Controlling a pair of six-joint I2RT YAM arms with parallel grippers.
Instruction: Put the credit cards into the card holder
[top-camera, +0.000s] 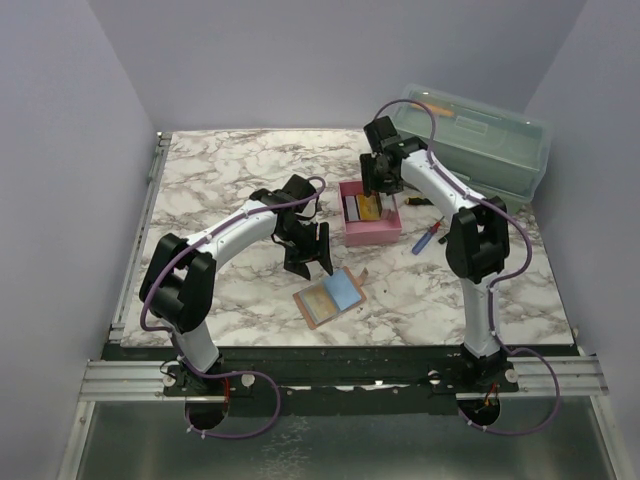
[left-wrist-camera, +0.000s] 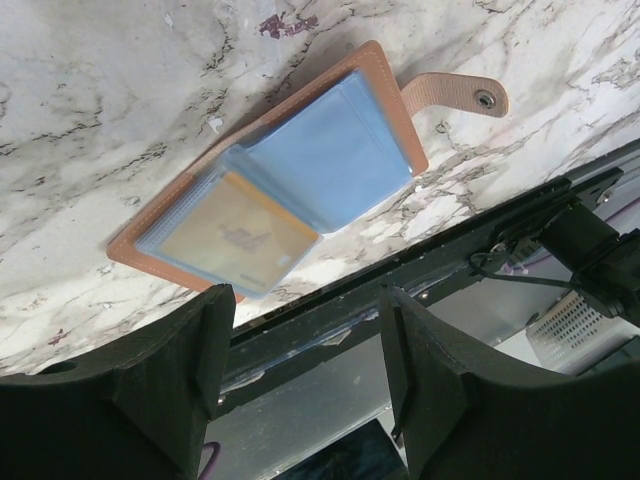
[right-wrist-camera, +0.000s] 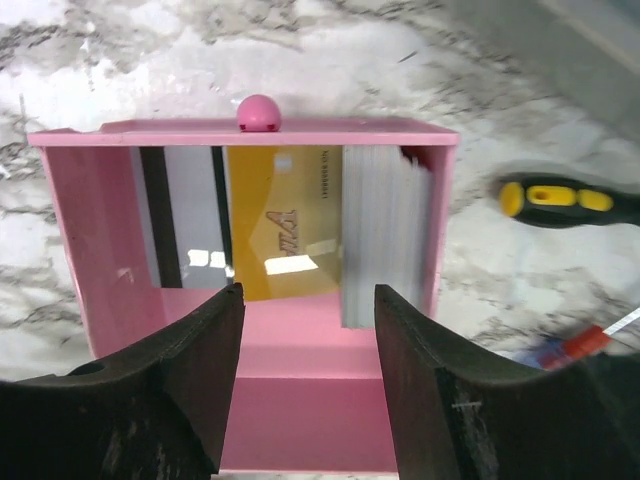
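Note:
The tan card holder (left-wrist-camera: 330, 150) lies open on the table, with clear blue sleeves (left-wrist-camera: 335, 165) and a yellowish card (left-wrist-camera: 240, 232) inside one sleeve. My left gripper is open above it, nothing between its fingers. Inside the pink box (right-wrist-camera: 300, 405) lie a golden card (right-wrist-camera: 287, 215) in the middle, a white card with a dark stripe (right-wrist-camera: 190, 220) at the left, and pale stacked cards (right-wrist-camera: 385, 235) at the right. Over the box's near part, my right gripper hangs open and empty, the cards beyond its fingertips.
Right of the pink box lie a yellow-and-black screwdriver (right-wrist-camera: 555, 200) and a blue-and-red tool (top-camera: 428, 236). A lidded translucent bin (top-camera: 472, 140) fills the back right corner. Bare marble (top-camera: 200, 190) stretches across the left side.

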